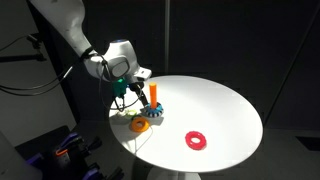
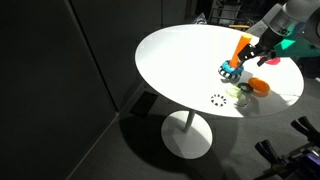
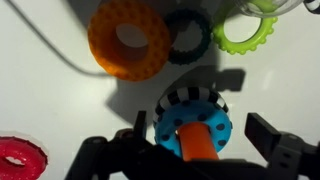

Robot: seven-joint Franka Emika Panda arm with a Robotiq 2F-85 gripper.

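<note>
An orange post point(image 1: 153, 95) stands upright on the round white table with a blue ring point(image 1: 153, 111) around its foot. From above, the blue ring point(image 3: 178, 129) surrounds the post point(image 3: 196, 143), and a black-and-white striped piece point(image 3: 189, 96) shows along its edge. My gripper is open, its fingers apart on either side of the post in the wrist view; nothing is clasped. In exterior view 1 the gripper point(image 1: 144, 98) hangs just left of the post. Whether the fingers touch anything cannot be made out.
An orange ring point(image 3: 129, 40), a dark ring point(image 3: 186, 37) and a green ring point(image 3: 243, 32) lie close to the post. Farther off is a red ring point(image 1: 195, 140). The table's right half point(image 1: 230, 115) is bare except for the red ring.
</note>
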